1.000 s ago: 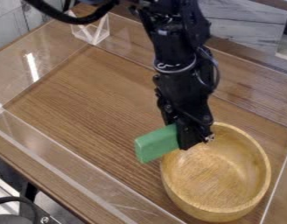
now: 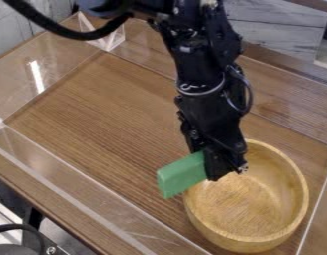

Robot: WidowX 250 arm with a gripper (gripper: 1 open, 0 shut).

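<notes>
My black gripper (image 2: 213, 158) reaches down from the top at the middle right, shut on a green block (image 2: 178, 177). The block is held tilted at the left rim of a round yellow bowl (image 2: 259, 213), partly over it; whether it touches the rim I cannot tell. The fingertips are partly hidden by the dark gripper body.
The wooden tray floor (image 2: 87, 125) is clear to the left and behind. Clear walls edge it at the left and front. A small transparent object (image 2: 103, 35) stands at the back left. Cables hang at the bottom left.
The gripper and green block have shifted very slightly, the block a touch lower and rightward. The bowl has not moved.
</notes>
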